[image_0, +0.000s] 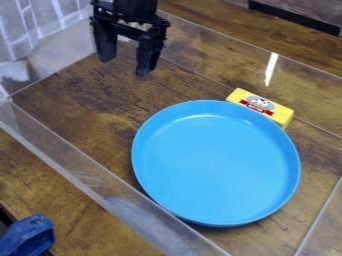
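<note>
My black gripper (127, 52) hangs at the top left of the camera view, above the wooden surface, with its two fingers apart and nothing seen between them. A large round blue plate (215, 160) lies at the centre right. A small yellow box (262, 107) with a printed label lies just behind the plate's upper right, well to the right of and below my gripper in the view.
A transparent wall (100, 184) runs diagonally along the lower left. A blue object (27, 236) sits in the bottom left corner beyond it. Bare wood (94, 110) lies left of the plate and below my gripper.
</note>
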